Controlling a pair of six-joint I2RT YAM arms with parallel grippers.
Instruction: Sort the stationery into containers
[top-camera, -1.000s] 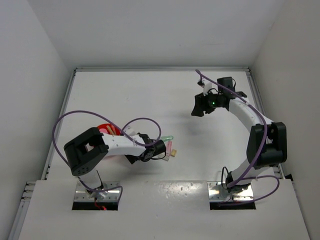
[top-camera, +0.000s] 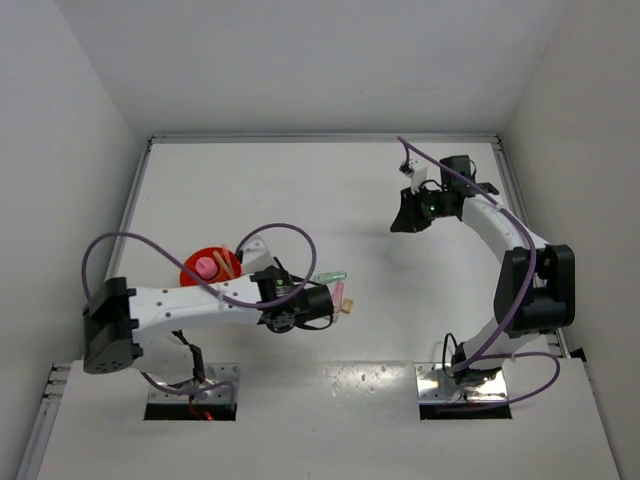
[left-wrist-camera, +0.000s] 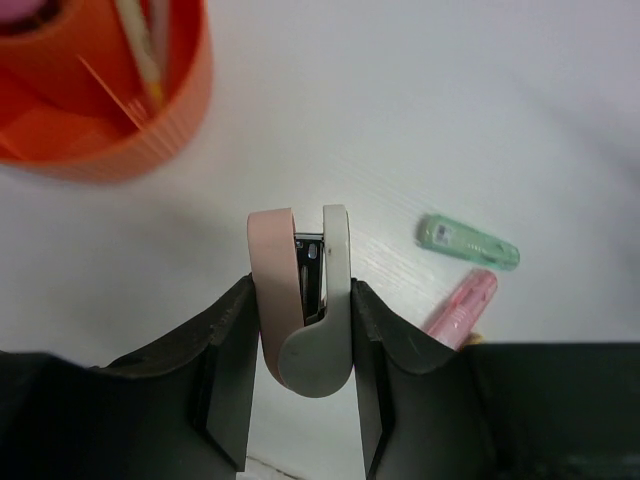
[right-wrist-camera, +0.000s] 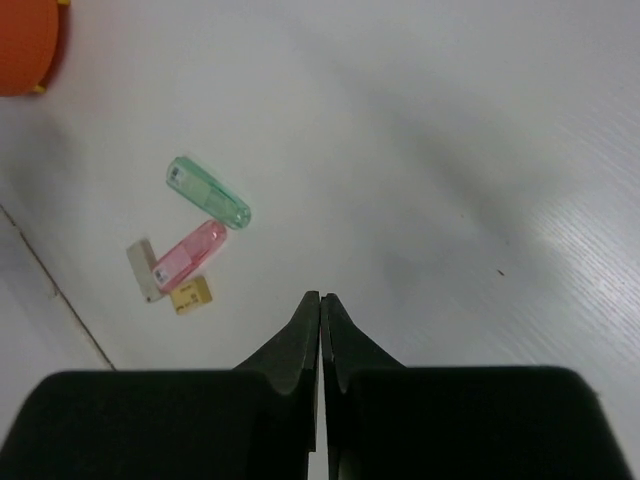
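Note:
My left gripper is shut on a small pink and pale grey loop-shaped item (left-wrist-camera: 312, 360), probably a stationery piece. Up and left of it in the left wrist view stands the red container (left-wrist-camera: 140, 150) holding pen-like sticks. A green item and a pink item lie on the table, with a yellow block (right-wrist-camera: 191, 295) and a grey piece (right-wrist-camera: 142, 268) beside them in the right wrist view. My right gripper is shut, nothing between its fingers, raised over the table's right side.
The middle and back of the table (top-camera: 340, 190) are clear. Walls and rails (top-camera: 320, 137) bound the workspace. The left arm partly covers the area round the container in the top view.
The left arm has shifted leftward. The right arm has moved slightly to the right.

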